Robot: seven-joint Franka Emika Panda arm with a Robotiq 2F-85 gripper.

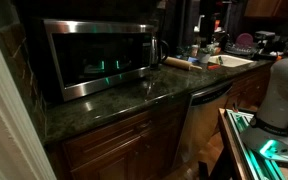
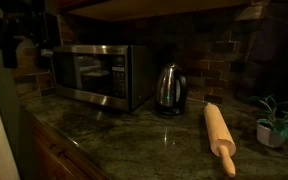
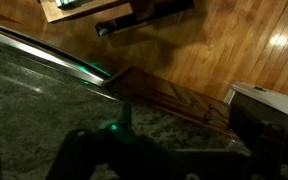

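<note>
My gripper is open, its dark fingers spread along the bottom of the wrist view with nothing seen between them. Below it lie the dark counter, cabinet fronts and the wooden floor. In exterior view 2 a dark part of the arm hangs at the upper left, left of the microwave. A silver microwave with its door shut stands on the counter. To its right are a kettle and a wooden rolling pin. The gripper touches none of these.
A potted plant stands at the counter's right end in exterior view 2. A sink and several small items lie at the far right in exterior view 1. The counter before the microwave is clear.
</note>
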